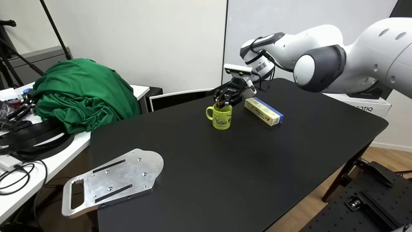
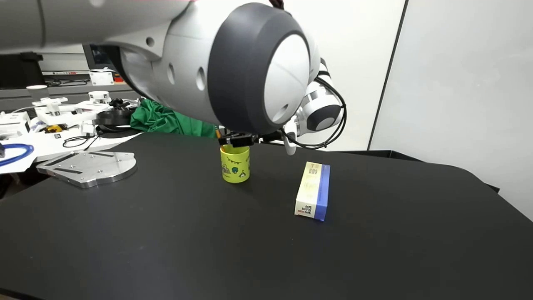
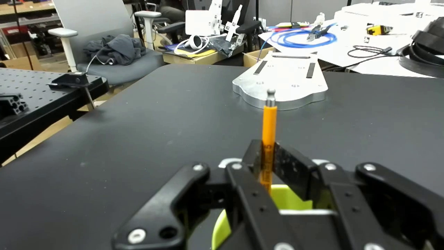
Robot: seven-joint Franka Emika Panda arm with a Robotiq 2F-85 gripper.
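Note:
My gripper is shut on a slim orange stick (image 3: 269, 125), whose silver ball-ended tip points up. In exterior view 1 the fingers are right at the top of a yellow-green mug (image 1: 221, 119), with the stick (image 1: 218, 103) held upright and its lower part inside the mug. Printed drawings cover the mug, which stands upright with its handle toward the left of that view. Exterior view 2 also has the gripper just above the rim of the mug (image 2: 235, 166). The stick's bottom end is hidden, so whether it touches the mug's floor cannot be told.
A cream-and-blue box (image 1: 263, 111) lies on the black table (image 1: 216, 185), right of the mug. The silver metal plate (image 1: 123, 176) overhangs the table's left edge. Green cloth (image 1: 85, 89) is heaped on the white side table. The table's middle and front are clear.

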